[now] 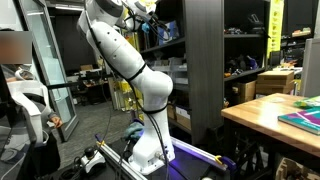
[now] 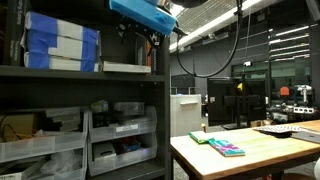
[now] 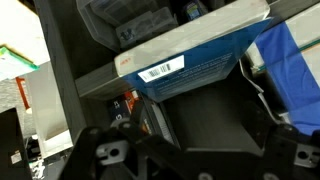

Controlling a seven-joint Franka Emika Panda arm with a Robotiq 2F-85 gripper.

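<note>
In the wrist view a thick book or flat box (image 3: 190, 62) with a pale edge, a white label and a dark blue face lies across the upper middle. My gripper is open below it, the dark fingers (image 3: 122, 132) standing far apart with no object visibly between them. The book appears beyond the fingertips; whether anything touches it cannot be told. High up in exterior view 2, the arm's bright blue end (image 2: 145, 12) hangs in front of the top shelf, near a pale flat box (image 2: 125, 67).
Blue-and-white boxes (image 2: 62, 45) fill the shelf's upper left. Clear plastic bins (image 2: 120, 128) stand below the dark shelf board (image 2: 60, 73). A wooden table (image 1: 265, 115) bears a colourful flat packet (image 1: 300, 119). Between the arm's base and the table the floor holds a purple rail (image 1: 200, 153).
</note>
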